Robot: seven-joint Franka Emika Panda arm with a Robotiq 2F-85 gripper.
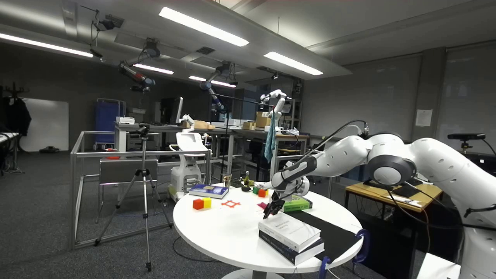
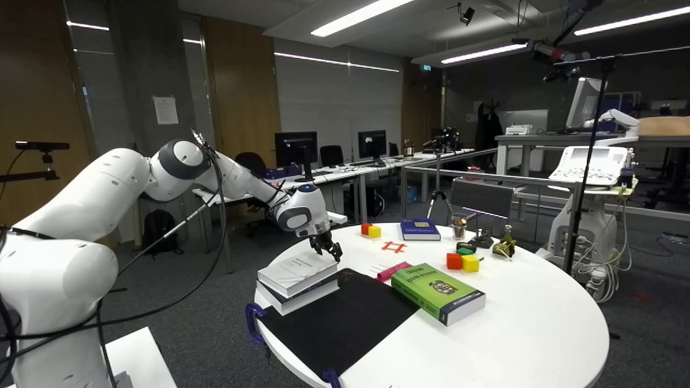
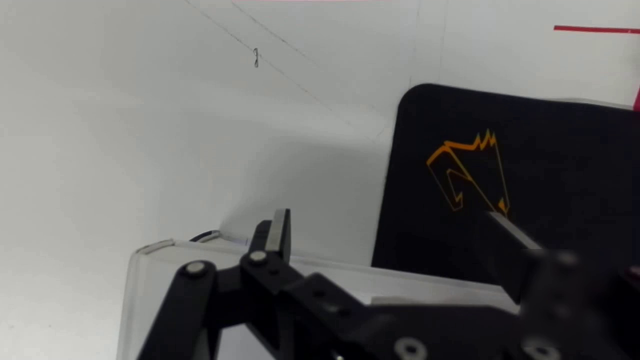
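Note:
A white book [image 1: 289, 228] lies flat on top of a dark-covered book [image 1: 290, 250] at the near edge of the round table. In exterior view 2 the same white book [image 2: 297, 270] is at the left of the black mat [image 2: 349, 317]. My gripper [image 2: 328, 253] is low at the far end of this stack, close to the white book's edge; contact cannot be made out. In the wrist view my gripper is open, its fingers [image 3: 278, 234] wide apart. The book's pale edge runs below and behind them, and nothing shows gripped.
A green book [image 2: 440, 292] and a pink object [image 2: 393, 271] lie beside the mat. Farther off are a blue book [image 2: 420, 229], a red square outline [image 2: 394, 246], and several coloured cubes. Blue clamps [image 1: 364, 245] grip the table edge. Bare tabletop [image 1: 218, 232] lies left of the stack.

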